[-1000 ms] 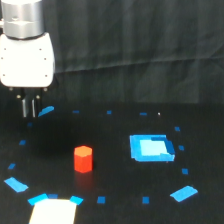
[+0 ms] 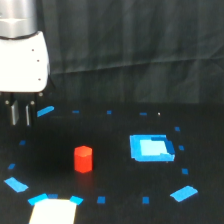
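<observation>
A red block [image 2: 84, 159] stands on the dark table left of the middle. To its right lies a shallow blue square [image 2: 138, 157] with a pale patch inside it. At the bottom edge is a cream-coloured block [image 2: 53, 212], partly cut off by the frame. My gripper [image 2: 21, 112] hangs at the upper left, pointing down, above and to the left of the red block and well apart from it. Dark space shows between its two fingers, and nothing sits there.
Blue tape strips [image 2: 184, 193] and small blue squares mark the black table. A dark curtain [image 2: 140, 50] hangs behind. Between the red block and the blue square the surface is clear.
My arm has moved left and slightly down in the view, and the gap between the fingers looks a little wider. The blocks and the blue square have stayed in place.
</observation>
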